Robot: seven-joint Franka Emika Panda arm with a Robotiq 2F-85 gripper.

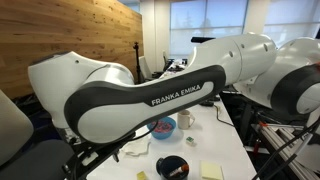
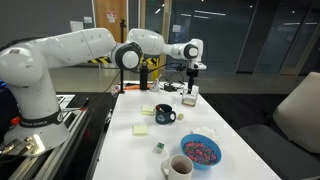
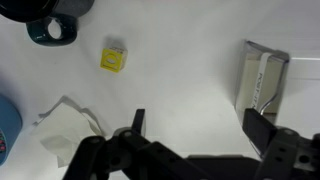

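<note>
My gripper stands open over the white table in the wrist view, its dark fingers wide apart with nothing between them. Ahead and to the right lies a pale narrow box [image 3: 262,80], close to the right finger but with contact unclear. At the upper left is a small yellow block [image 3: 113,58] beside a black mug [image 3: 54,27]. A crumpled white cloth or paper [image 3: 64,132] rests left of the gripper. Only part of a blue bowl [image 3: 8,128] shows at the left edge.
Exterior view 2 shows the blue bowl [image 2: 201,149] with small reddish pieces inside, a white mug [image 2: 179,168], a small green block [image 2: 158,148] and pale square pads [image 2: 140,130]. A dark chair [image 2: 275,135] stands beside the table. Bare tabletop lies between the gripper's fingers.
</note>
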